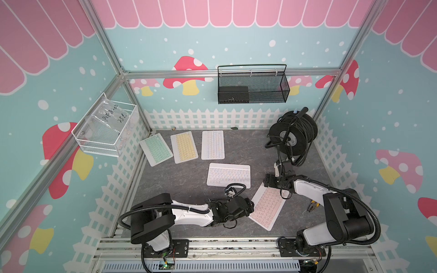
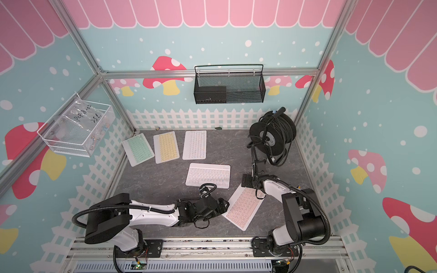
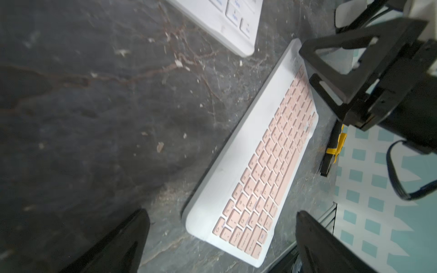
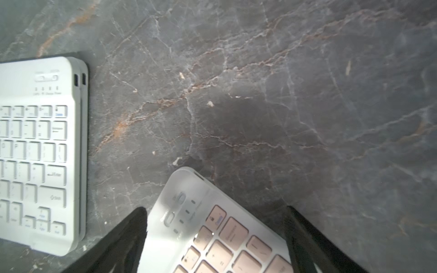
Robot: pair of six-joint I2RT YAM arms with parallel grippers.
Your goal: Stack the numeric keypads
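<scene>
The pink-keyed keypad lies slantwise at the front right of the table. Over its upper corner, my right gripper stands open; in the right wrist view that pink keypad corner shows between the spread fingers. At its left side is my left gripper, open too, with the lower pink keypad end ahead of its fingers. A white keypad lies crosswise in the middle, its side edge showing two layers. Neither gripper grips anything.
Along the back left lie a green-keyed keypad, a yellow-keyed keypad and another white keypad. A black cable reel occupies the back right. Yellow-handled pliers lie at right. Table left of the middle is clear.
</scene>
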